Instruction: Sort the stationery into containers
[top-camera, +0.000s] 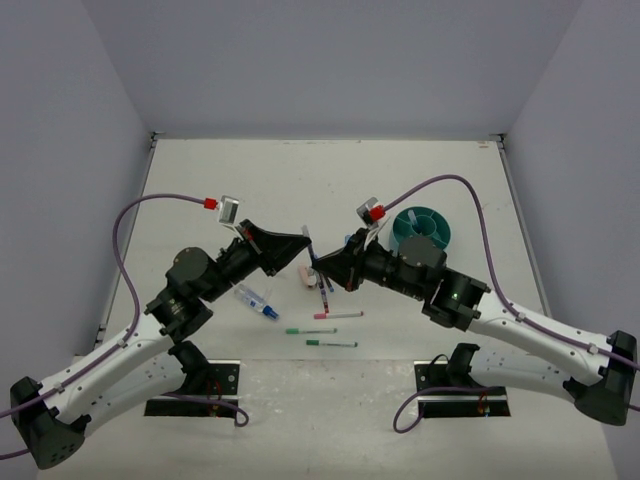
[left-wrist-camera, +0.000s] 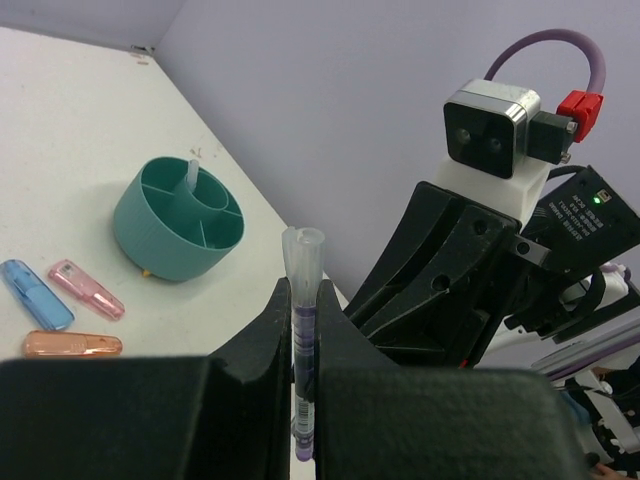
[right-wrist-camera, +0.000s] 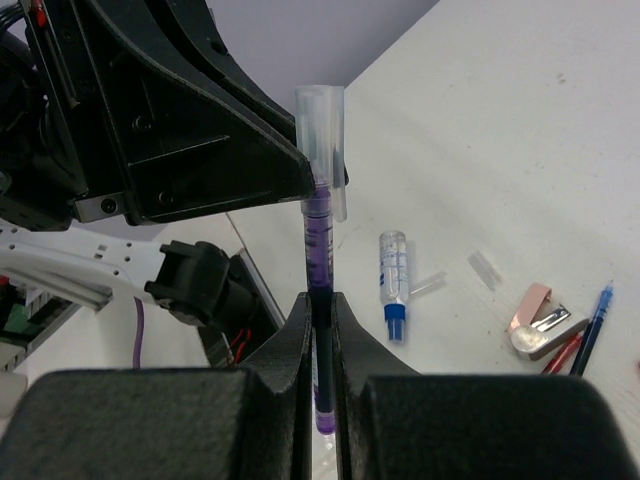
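Between my two grippers a slim purple stick with a clear top (top-camera: 309, 247) stands roughly upright. In the left wrist view, this purple stick (left-wrist-camera: 304, 345) runs between the fingers of my left gripper, which is shut on it near the top. Lower down, my right gripper is also shut on the purple stick (right-wrist-camera: 318, 240). A teal round container (left-wrist-camera: 150, 235) with compartments stands at the right, a clear piece (left-wrist-camera: 192, 175) inside it. Blue (left-wrist-camera: 38, 295), pink (left-wrist-camera: 87, 289) and orange (left-wrist-camera: 73, 344) flat items lie beside it.
Nearer the front lie a red marker (top-camera: 338, 315) and two green ones (top-camera: 331, 344). A bottle with a blue cap (right-wrist-camera: 394, 280), a clear strip (right-wrist-camera: 485, 270), a pink stapler (right-wrist-camera: 532, 318) and a blue pen (right-wrist-camera: 598, 325) rest mid-table. The table's back is clear.
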